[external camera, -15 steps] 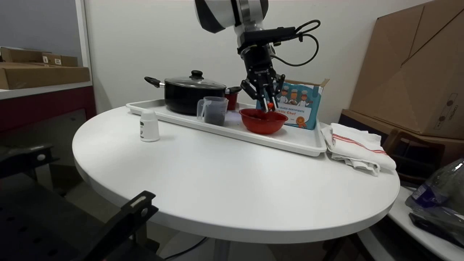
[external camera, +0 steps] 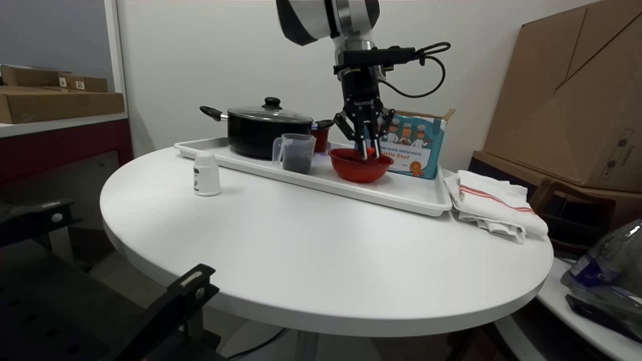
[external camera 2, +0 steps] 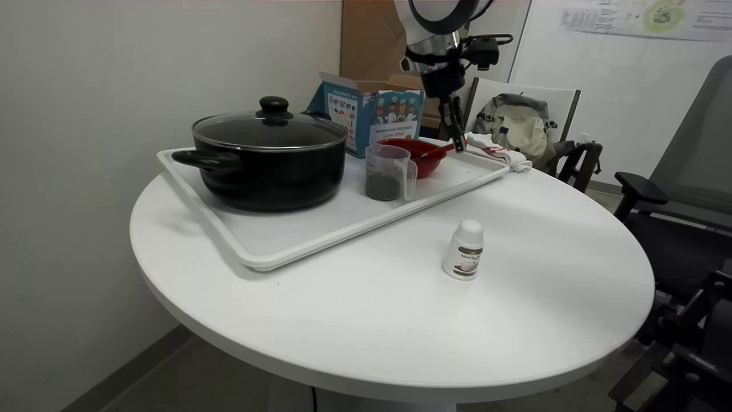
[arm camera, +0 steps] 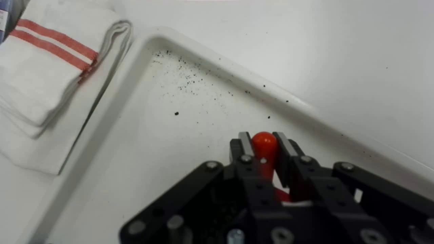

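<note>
In the first exterior view a red bowl (external camera: 362, 170) stands on the white tray (external camera: 415, 197). My gripper (external camera: 371, 151) is over it, shut on the handle of a red utensil. From the wrist, the rounded red handle end (arm camera: 264, 143) shows between the fingertips of the gripper. The second exterior view has the red utensil (external camera 2: 437, 151) slanting from the gripper (external camera 2: 458, 145) down into the bowl (external camera 2: 433, 167). Its lower end and the bowl's contents are hidden.
Left of the bowl stands a clear measuring cup (external camera: 298, 155) with dark contents, beside a lidded black pot (external camera: 259, 135). Behind is a blue box (external camera: 415, 147). A folded towel (external camera: 496, 201) lies right of the tray, a white bottle (external camera: 206, 174) on the table. Dark specks dot the tray.
My gripper has come down slightly with the red utensil, and its wrist stands more upright. The bowl has shifted a little to the left.
</note>
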